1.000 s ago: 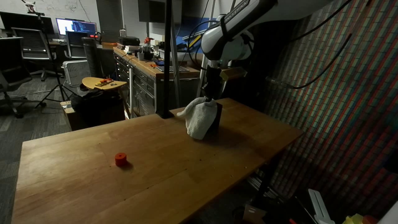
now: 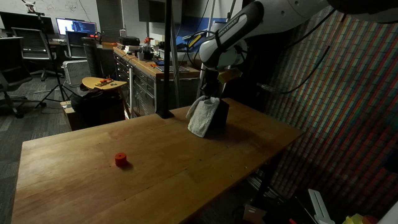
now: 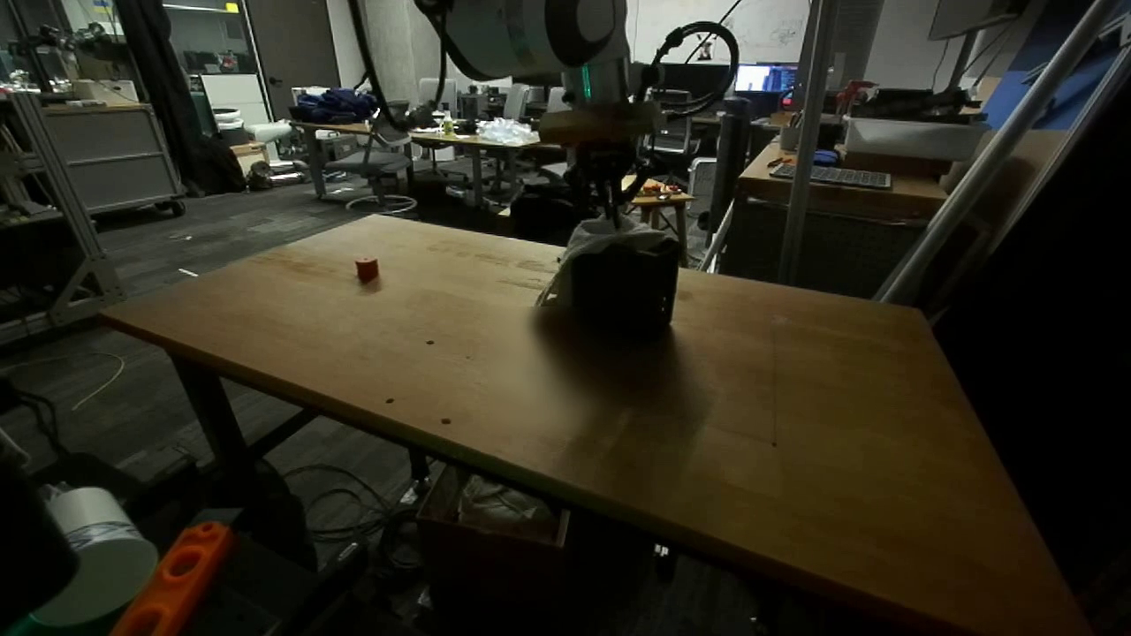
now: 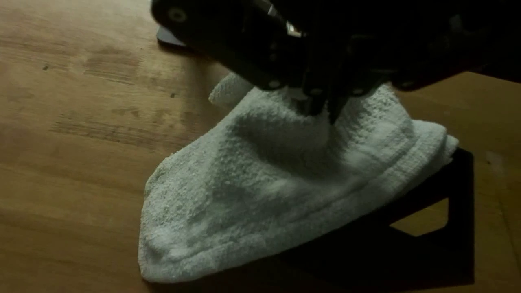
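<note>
A white terry cloth (image 2: 203, 115) hangs draped over a black stand-like object (image 2: 220, 114) on the wooden table. In the wrist view the cloth (image 4: 273, 195) fills the middle, bunched up around my fingertips. My gripper points down and is shut on a pinch of the cloth. From the opposite side, the black object (image 3: 626, 286) hides most of the cloth, with my gripper (image 3: 615, 215) right above it. In the wrist view a cut-out shows in the black object's frame (image 4: 461, 205). Its part under the cloth is hidden.
A small red cylinder (image 2: 120, 159) stands alone on the wooden table (image 2: 156, 179), well away from the cloth. Most of the tabletop is bare. A black upright post (image 2: 166, 59) rises at the table's back edge, left of the cloth.
The cloth and the black object have shifted slightly to the right in exterior view 1. More of the black object's side shows, and the cloth's loose left corner hangs closer in. The arm's pose has changed.
</note>
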